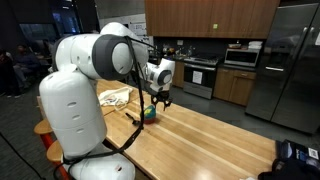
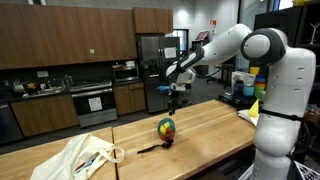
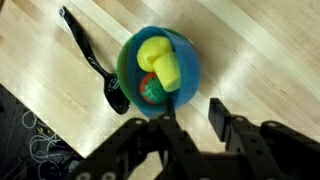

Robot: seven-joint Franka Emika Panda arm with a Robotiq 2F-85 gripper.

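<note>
A round bowl [image 3: 190, 55], blue on one side and green on the other, stands on the wooden table. Inside it lie yellow pieces [image 3: 164, 67], a green piece [image 3: 153, 88] and a bit of red. My gripper is open, its fingers apart with nothing held between them. In the wrist view one finger overlaps the bowl's near rim, while the other shows over bare wood. Exterior view 2 has the gripper [image 2: 174, 107] above the bowl [image 2: 166, 128]. Whether a finger touches the rim cannot be told.
A black spoon [image 3: 88, 55] lies beside the bowl. White cloth [image 2: 85, 157] is spread on the table nearby. Cables [image 3: 42, 145] lie past the table's edge in the wrist view. Much of the tabletop [image 1: 205, 145] is bare.
</note>
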